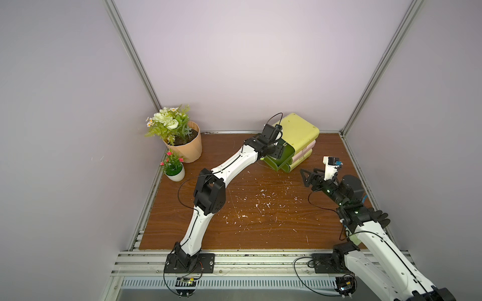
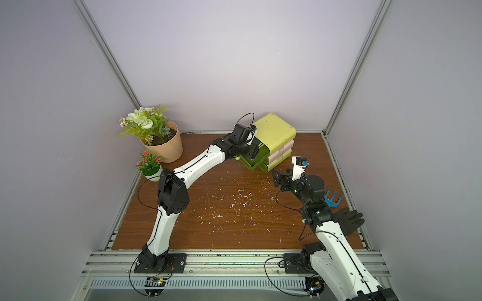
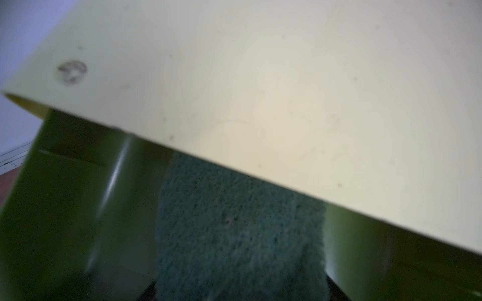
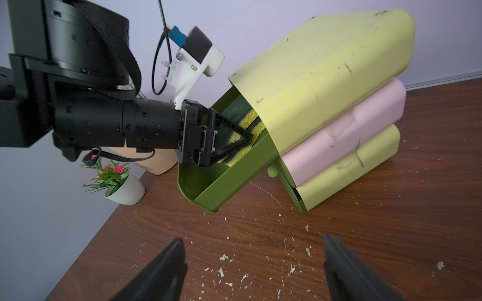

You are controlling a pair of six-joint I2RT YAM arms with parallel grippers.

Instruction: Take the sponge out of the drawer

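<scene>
The dark green sponge (image 3: pixel 241 225) lies in the pulled-out top green drawer (image 4: pixel 236 181), its back part hidden under the cabinet's yellow top. Yellow stripes show on the sponge (image 4: pixel 246 120) in the right wrist view. My left gripper reaches into the drawer, one dark fingertip at each side of the sponge, close against it. Whether those fingers press on it cannot be told. Away to the right of the cabinet, over the table, my right gripper stands open and empty, its fingers wide apart.
The cabinet (image 1: pixel 296 131) has a pink tier and another yellow tier below. Two flower pots (image 1: pixel 189 148) stand at the back left. A blue fork-like tool (image 2: pixel 333 198) and a dark glove (image 2: pixel 349 220) lie at right. Mid-table holds only small scraps.
</scene>
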